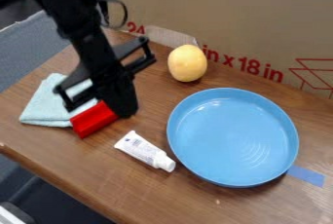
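My black gripper (115, 106) is low on the table's left half, directly over a red object (89, 120) that it partly hides; whether its fingers are open or shut is hidden behind its body. A folded pale cloth (50, 103) lies just left of the red object. A white tube (144, 150) lies in front and to the right. A blue plate (233, 137) rests on the right side, and a yellow egg-shaped object (188, 63) sits behind it.
A cardboard box (254, 28) stands along the back of the wooden table (143, 199). Bare wood surrounds the tube at the front and lies between the egg and plate.
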